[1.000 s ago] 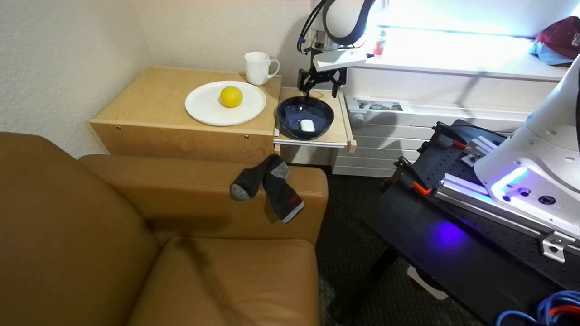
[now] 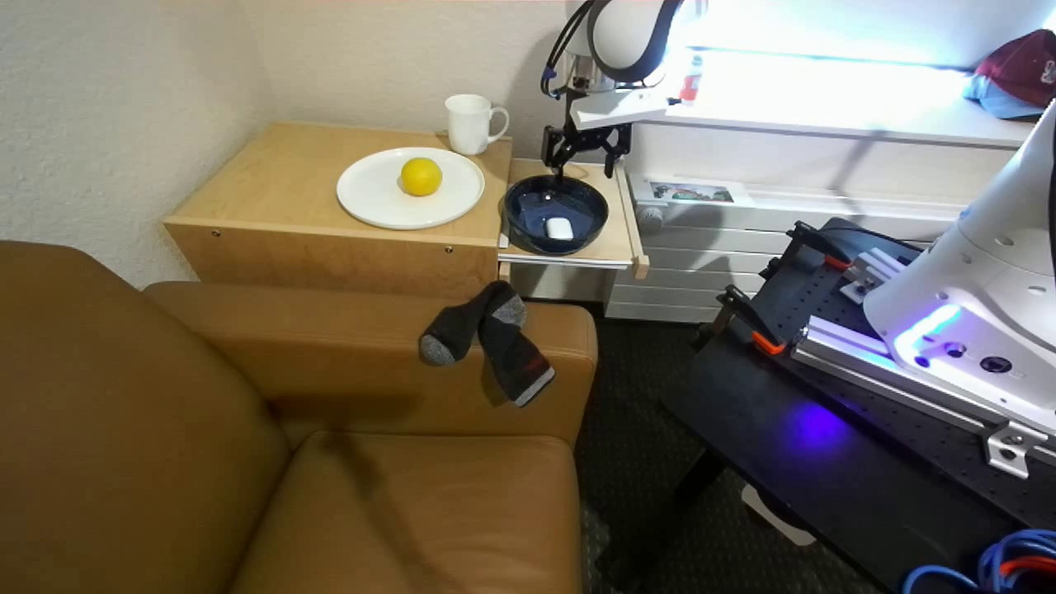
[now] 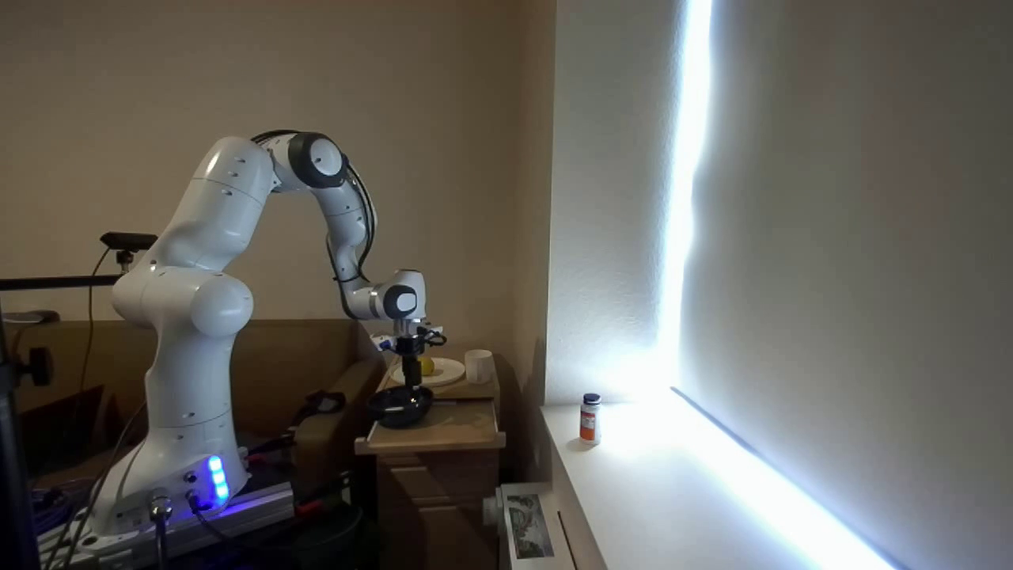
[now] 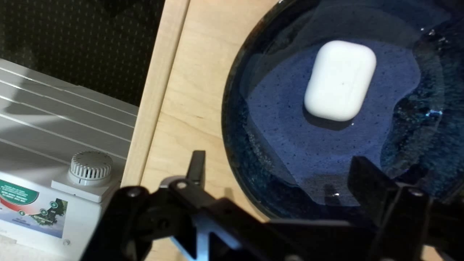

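My gripper is open, its two dark fingers spread wide and nothing between them. In the wrist view, one finger stands outside the rim of the dark blue bowl (image 4: 269,174) and the other over its inside. A small white rounded case (image 4: 341,80) lies in the bowl, apart from both fingers. Exterior view 1 has the gripper (image 2: 584,168) at the bowl's back side, with the bowl (image 2: 520,233) on a pulled-out wooden shelf and the white case (image 2: 559,228) inside it. How far the fingertips are above the rim is hard to tell.
Left of the bowl, a white plate (image 2: 371,203) holds a yellow ball-like fruit (image 2: 421,176), and a white mug (image 2: 468,124) stands behind it. Dark socks (image 2: 495,337) lie on the brown sofa arm. A bottle (image 3: 589,419) stands on the windowsill.
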